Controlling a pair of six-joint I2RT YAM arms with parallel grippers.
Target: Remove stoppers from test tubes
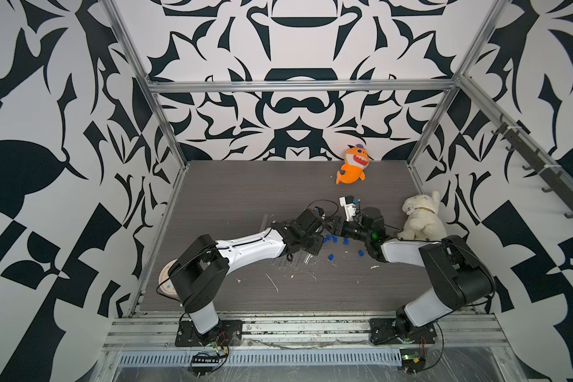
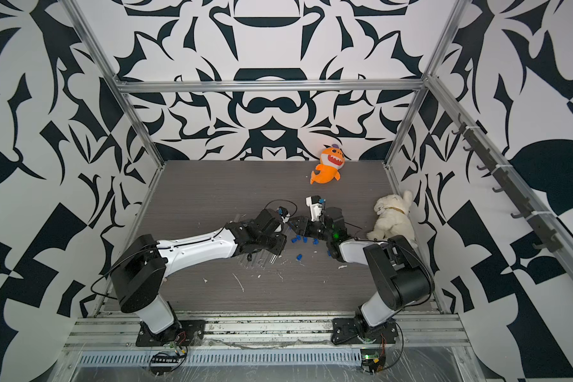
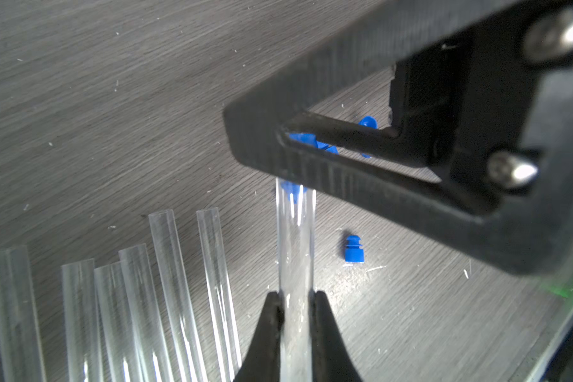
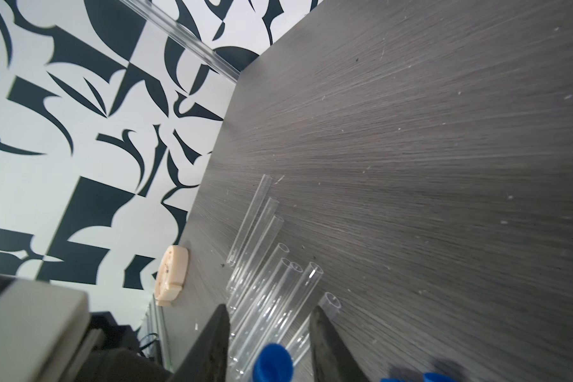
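In the left wrist view my left gripper is shut on a clear test tube [image 3: 294, 248] with a blue stopper [image 3: 293, 191] at its upper end. A black frame-like part of the right gripper crosses over that stopper. In the right wrist view the blue stopper [image 4: 273, 363] sits between the right fingers, which stand open with gaps to either side of it. In both top views the grippers meet near the table's middle. Several loose tubes [image 4: 254, 229] lie parallel on the table [image 2: 203, 184], and loose blue stoppers [image 3: 354, 249] lie nearby.
An orange shark toy [image 1: 352, 165] stands at the back, a white plush toy [image 1: 422, 219] at the right, and a round pale object [image 1: 166, 277] at the near left, partly behind the left arm. The back left of the table is clear.
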